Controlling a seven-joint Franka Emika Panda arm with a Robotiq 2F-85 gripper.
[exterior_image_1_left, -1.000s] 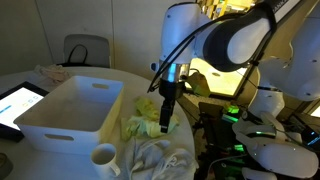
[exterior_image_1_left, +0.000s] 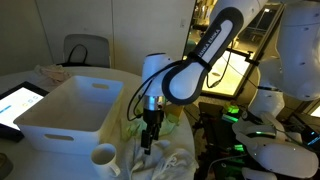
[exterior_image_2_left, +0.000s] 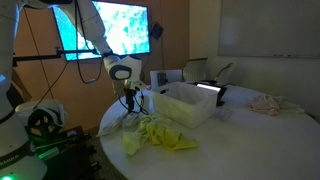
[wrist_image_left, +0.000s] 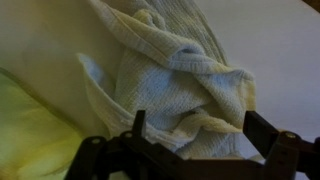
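Note:
My gripper (exterior_image_1_left: 150, 136) is open and points down over a crumpled whitish cloth (exterior_image_1_left: 160, 161) on the table. In the wrist view that cloth (wrist_image_left: 180, 85) lies bunched in folds in front of the two spread fingers, and nothing sits between them. Whether the fingertips touch it cannot be told. A yellow cloth (wrist_image_left: 35, 135) shows at the left edge of the wrist view. Exterior view 2 has this yellow cloth (exterior_image_2_left: 172, 136) spread on the table, in front of the white box (exterior_image_2_left: 188, 100).
A white mug (exterior_image_1_left: 105, 160) stands close to the gripper's side of the box (exterior_image_1_left: 60, 135). A lit tablet (exterior_image_1_left: 15, 108) lies beyond the box. At the far side a pinkish cloth (exterior_image_2_left: 266, 104) rests on the table, with much bare tabletop (exterior_image_2_left: 255, 145) around it.
The gripper has moved left and down in exterior view 1, from above the right side toward the whitish cloth. The cloths, box and mug appear unmoved.

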